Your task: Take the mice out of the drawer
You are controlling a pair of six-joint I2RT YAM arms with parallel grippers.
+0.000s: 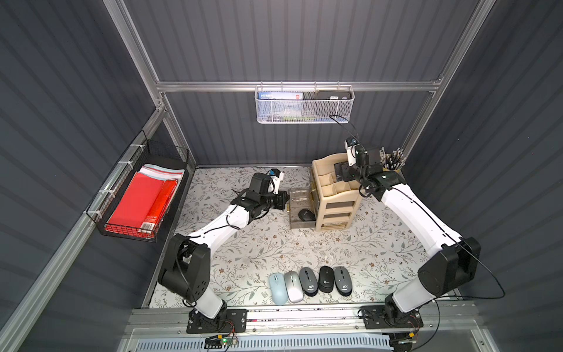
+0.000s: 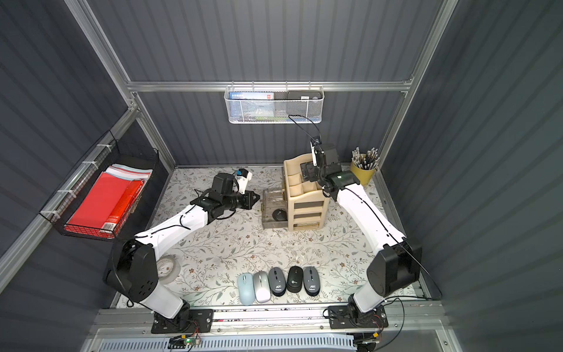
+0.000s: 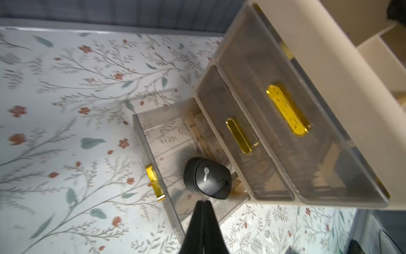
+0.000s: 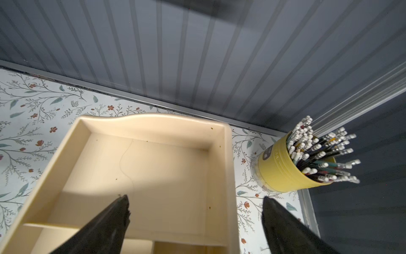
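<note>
A beige desk organizer (image 1: 336, 211) stands at the back right, its clear lowest drawer (image 3: 143, 129) pulled out leftward. A black mouse (image 3: 207, 177) lies in that drawer. My left gripper (image 1: 282, 199) is shut, just left of and above the drawer; nothing shows between its fingertips in the left wrist view. My right gripper stands open over the organizer's top tray, holding nothing. Several mice (image 1: 309, 281) lie in a row along the front edge of the table.
A yellow pencil cup (image 4: 277, 167) stands at the back right corner. A wire basket with red folders (image 1: 140, 199) hangs on the left wall, a white mesh basket (image 1: 305, 111) on the back wall. The middle front of the table is occupied by the row of mice.
</note>
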